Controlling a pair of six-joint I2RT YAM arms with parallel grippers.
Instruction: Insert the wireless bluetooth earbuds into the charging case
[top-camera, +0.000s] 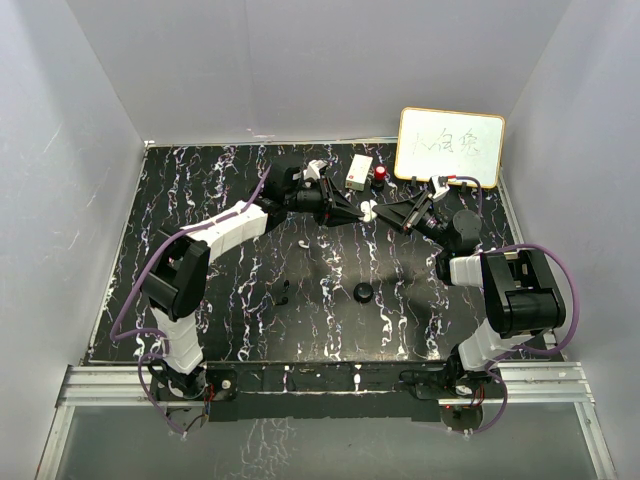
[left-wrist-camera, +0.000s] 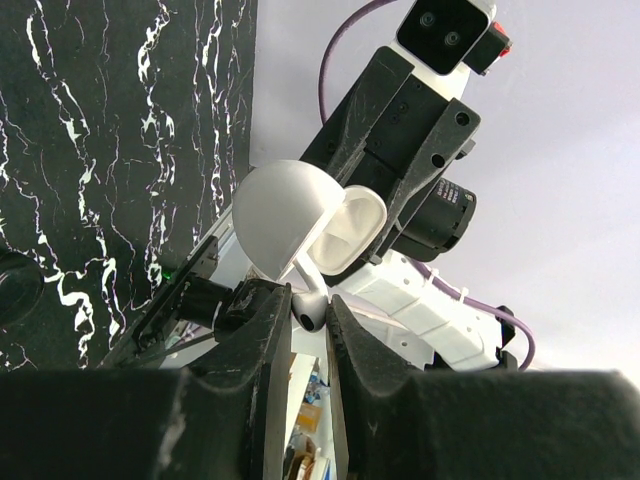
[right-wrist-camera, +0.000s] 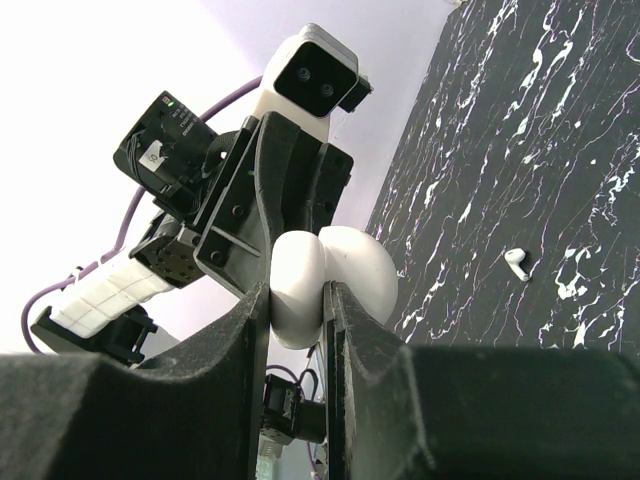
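Note:
The white charging case (left-wrist-camera: 280, 215) hangs in the air between the grippers, lid open, its hollow showing in the left wrist view. My right gripper is shut on the case, whose body fills the space above the fingertips in the right wrist view. My left gripper is shut on a white earbud (left-wrist-camera: 310, 295), whose stem reaches up to the case's opening; whether it is seated inside is unclear. A second earbud (right-wrist-camera: 516, 262) lies on the black marble table, also visible in the top view left of centre.
A white box (top-camera: 359, 170), a red-capped item (top-camera: 379, 174) and a whiteboard (top-camera: 448, 145) stand at the back. A round black object (top-camera: 363, 292) and a small dark item (top-camera: 283, 293) lie nearer the front. Much of the table's left and front is clear.

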